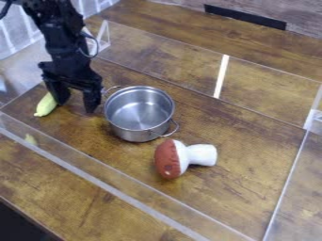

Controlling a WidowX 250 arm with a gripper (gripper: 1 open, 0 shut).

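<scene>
My black gripper (71,92) is low at the left of the camera view, open, just beside a yellow banana-like object (45,106) that lies on the wooden table. The gripper partly covers the upper end of that object; whether it touches it I cannot tell. A steel pot (138,111) with wire handles stands just to the right of the gripper.
A red and white mushroom-shaped object (179,160) lies below and right of the pot. The wooden table (251,75) is clear at the back and right. Clear panel edges run along the front left and right side.
</scene>
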